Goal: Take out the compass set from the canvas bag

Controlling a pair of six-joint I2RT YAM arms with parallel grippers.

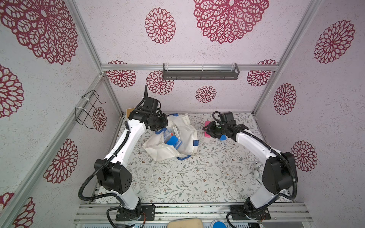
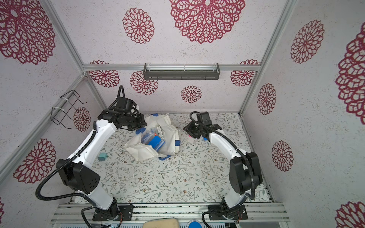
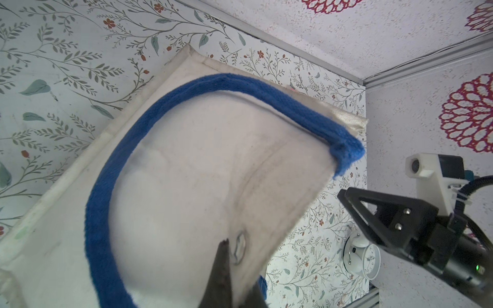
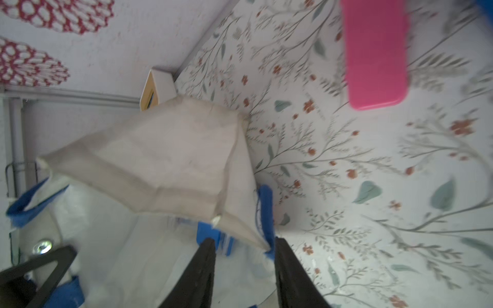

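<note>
The white canvas bag [image 1: 155, 150] with blue straps lies open left of centre, a blue item [image 1: 171, 140], clear packaging and a narrow light box [image 1: 175, 131] inside; which is the compass set I cannot tell. My left gripper [image 1: 161, 123] is at the bag's left rim, shut on canvas, which rises between its fingers in the left wrist view [image 3: 231, 267]. My right gripper [image 1: 209, 130] hangs right of the bag, fingers apart and empty, above the bag's right side in the blurred right wrist view [image 4: 241, 251].
A pink slab [image 4: 375, 54] and a blue object [image 1: 222, 138] lie behind my right gripper. A teal block [image 2: 102, 156] lies left of the bag, a white cup-like object [image 3: 362, 259] at the right. The front of the table is clear.
</note>
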